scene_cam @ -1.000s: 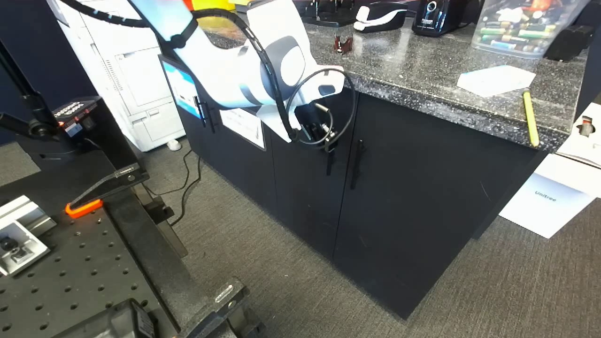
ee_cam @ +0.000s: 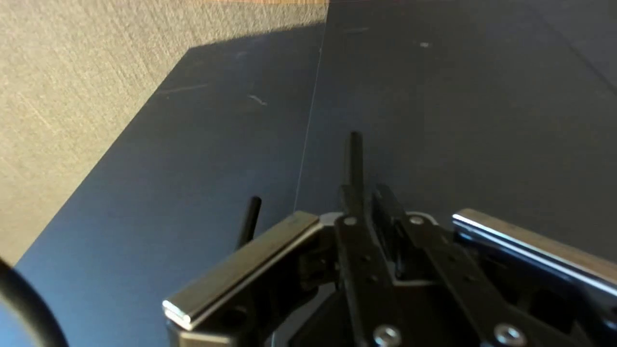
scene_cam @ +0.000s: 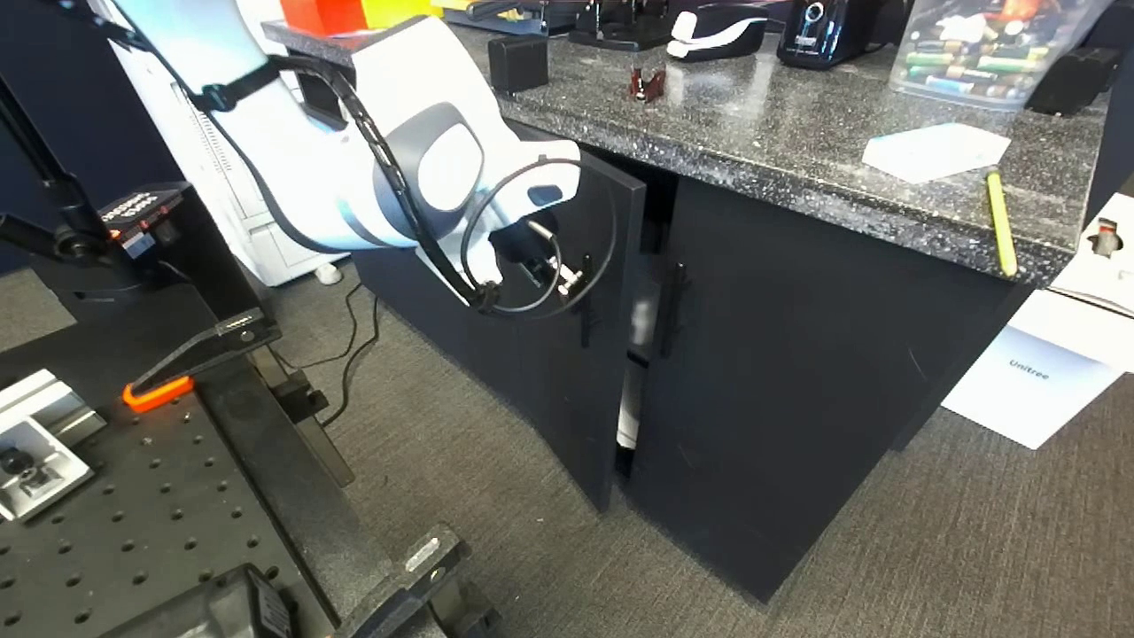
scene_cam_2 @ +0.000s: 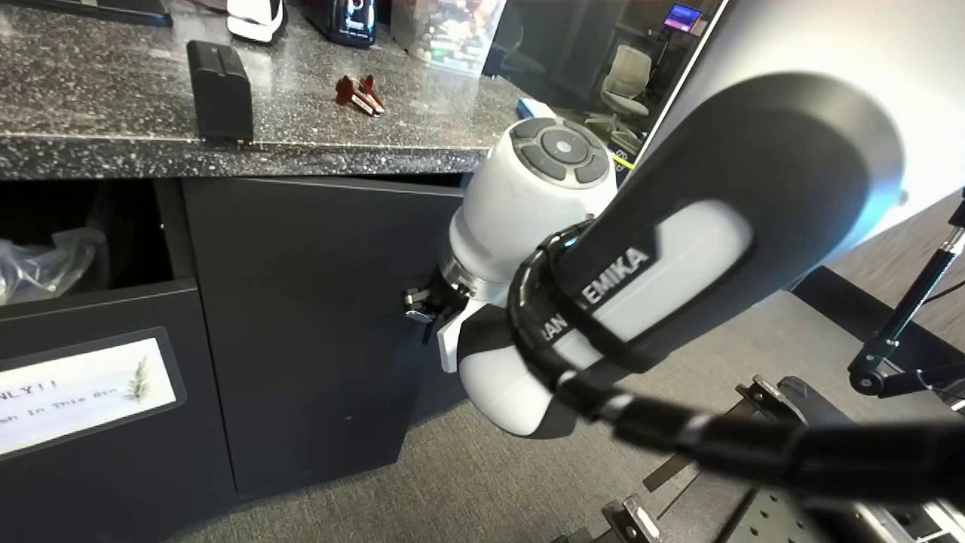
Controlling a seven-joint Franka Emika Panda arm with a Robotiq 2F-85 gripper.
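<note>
A dark cabinet door (scene_cam: 553, 372) stands partly open in exterior view 1, its free edge swung out from the neighbouring right door (scene_cam: 776, 393). My gripper (scene_cam: 569, 281) is at the upper part of the open door's black bar handle (scene_cam: 586, 324), which hangs below it. In the wrist view, this handle (ee_cam: 354, 153) runs up from between the narrow black fingers, with the gripper shut on it. The right door's handle (ee_cam: 249, 220) is apart from the fingers. The arm partly covers the opened door (scene_cam_2: 307, 335) in exterior view 2.
Above the doors runs a speckled countertop (scene_cam: 744, 128) with a black block (scene_cam: 517, 64), a dark red clip (scene_cam: 646, 84) and a yellow pen (scene_cam: 1000, 223). A perforated table (scene_cam: 138, 510) stands at front left. Carpet (scene_cam: 457, 468) is clear before the door. A cable loops around the wrist.
My arm and gripper have moved left in exterior view 1, away from the right door. The left door has swung out with them, opening a gap between the two doors.
</note>
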